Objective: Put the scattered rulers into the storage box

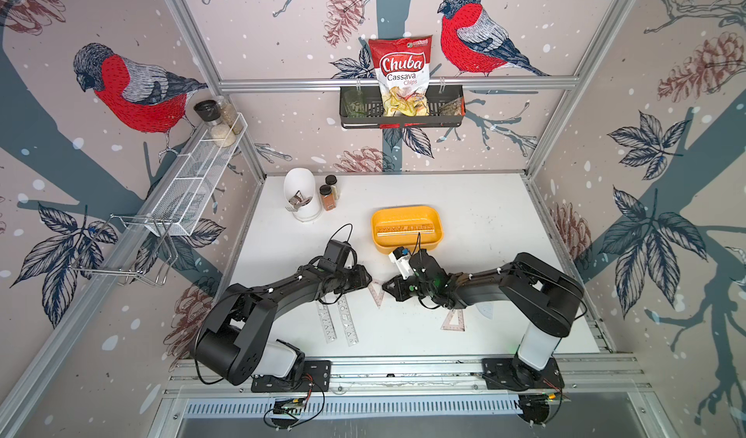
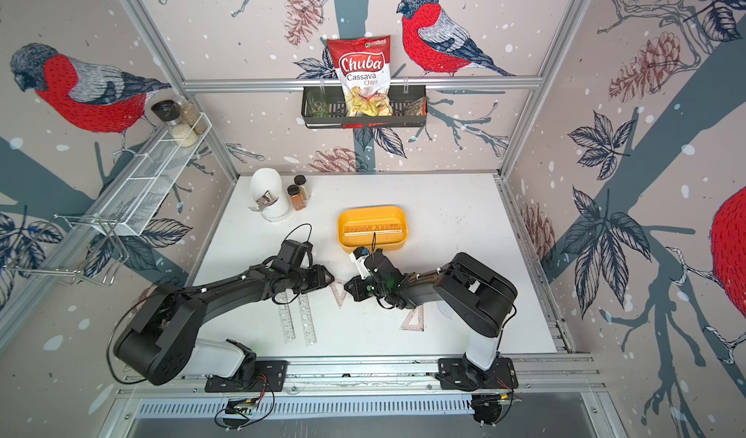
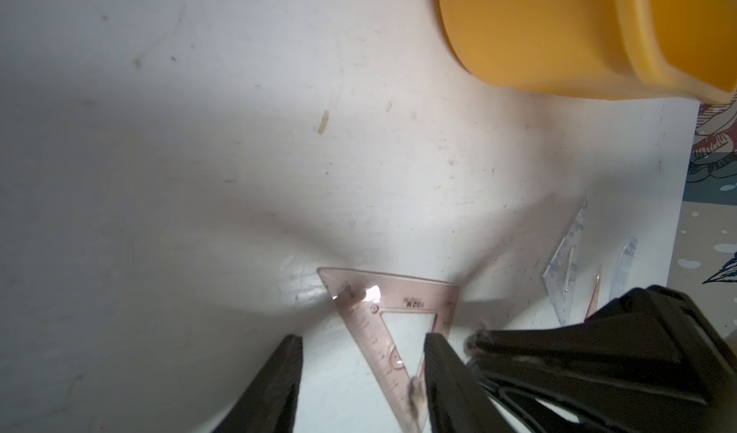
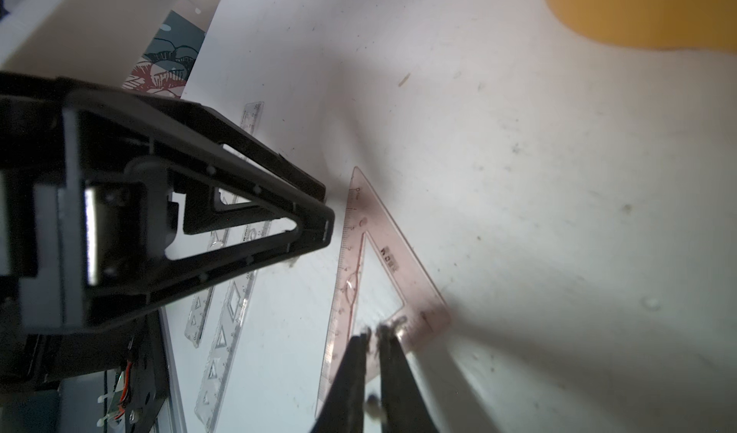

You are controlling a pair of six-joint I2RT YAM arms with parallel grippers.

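Observation:
A pink triangle ruler lies between the two grippers, its outline partly hidden by the fingers in the right wrist view. My right gripper is shut on one edge of this triangle. At its opposite end my left gripper stands open, with the triangle ruler beyond its fingertips and nothing gripped. Two clear straight rulers lie to the left on the table. Another pink triangle rests near the front, under the right arm. The yellow storage box stands behind the grippers, with a ruler inside.
In the left wrist view a clear triangle and a clear curved piece lie on the far side. A white container and spice jars stand at the back left. The table's back right is bare.

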